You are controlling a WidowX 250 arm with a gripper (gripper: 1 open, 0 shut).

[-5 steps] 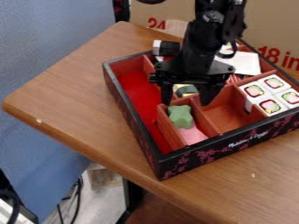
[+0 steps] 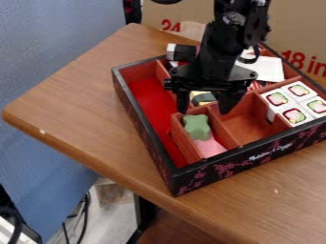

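Note:
My black gripper (image 2: 204, 93) hangs over a black floral box (image 2: 242, 160) with red compartments, its fingertips low among the dividers near the middle. Below it are a green piece (image 2: 196, 127) and a pink piece (image 2: 209, 146) in one compartment. A pale yellow item is partly hidden behind the fingers. White sushi-like pieces (image 2: 296, 105) fill the right compartment. The gripper is open and not holding anything.
The box sits on a wooden table (image 2: 79, 114), whose left half is clear. A cardboard box (image 2: 298, 38) stands behind. A blue surface and cables lie off the table's left edge.
The gripper has shifted very slightly; otherwise the scene looks the same.

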